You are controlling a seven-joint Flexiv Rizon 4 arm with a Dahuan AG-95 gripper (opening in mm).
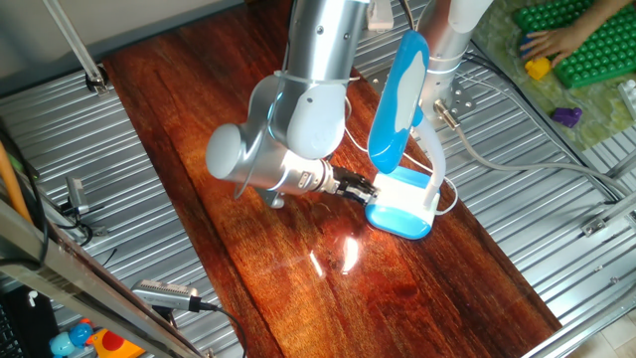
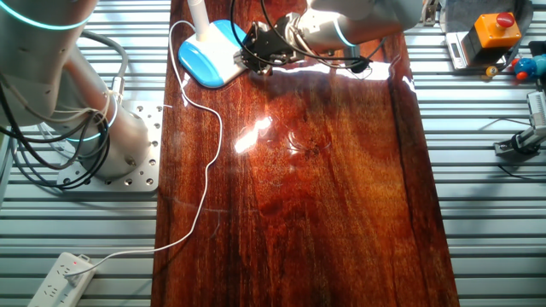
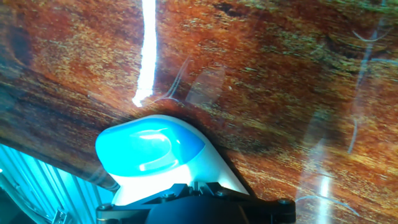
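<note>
A blue-and-white desk lamp stands on the wooden table. Its lamp head [image 1: 397,104] rises above the base [image 1: 399,221] on a white stem [image 1: 434,149]. In exterior view 2 the lamp base [image 2: 202,65] lies at the top left of the table. My black gripper [image 1: 373,193] is low at the side of that base, its tips against or just over the white part; touching or not, I cannot tell. Seen from the wrist, the gripper looks shut, its tips together in front of the base [image 3: 146,149], with nothing visible between them.
A white cable [image 2: 207,170] runs from the lamp across the table to a power strip [image 2: 60,281]. The rest of the wooden table [image 2: 299,230] is bare. Off the table, a hand [image 1: 556,42] is over a green brick plate [image 1: 601,50].
</note>
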